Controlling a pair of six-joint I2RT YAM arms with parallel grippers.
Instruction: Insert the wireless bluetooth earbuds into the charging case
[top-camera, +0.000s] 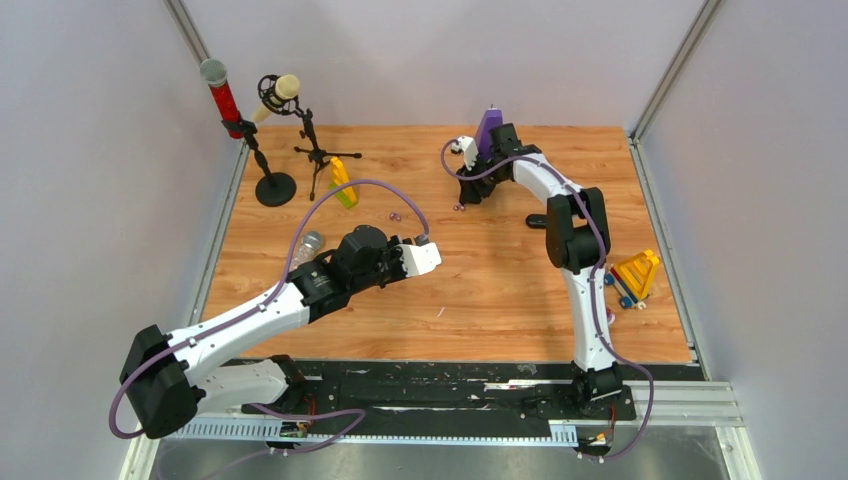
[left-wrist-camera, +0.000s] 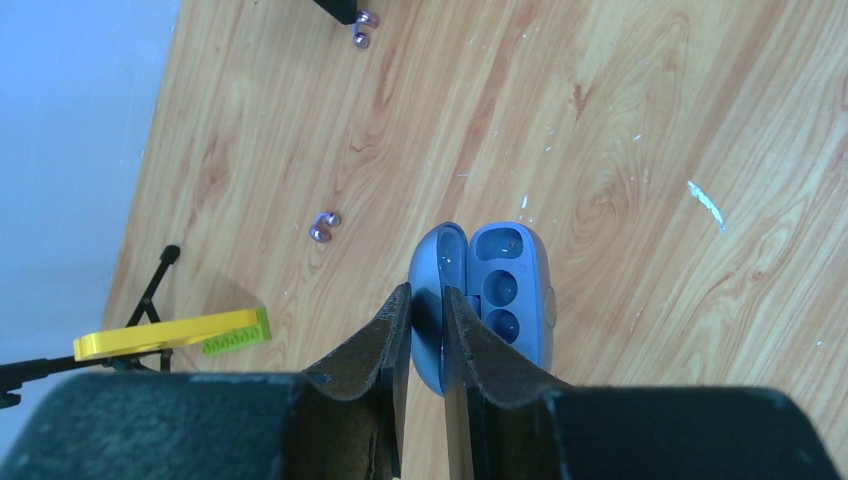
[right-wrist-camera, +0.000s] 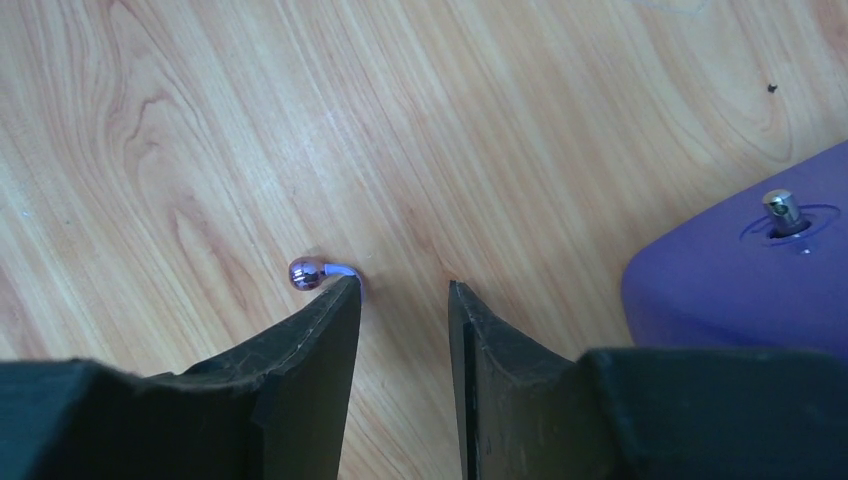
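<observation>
My left gripper is shut on the blue charging case, whose lid is up and whose visible hollows look empty. In the left wrist view, one earbud lies on bare wood; another lies beside my right arm's gripper at the top edge. In the right wrist view, my right gripper is open, low over the table, with a small shiny earbud by its left fingertip, partly hidden behind it.
A purple object stands behind my right gripper. Microphone stands and a yellow-green toy are at the back left, a black oblong right of centre, a yellow toy at the right. The middle is partly covered by my left gripper.
</observation>
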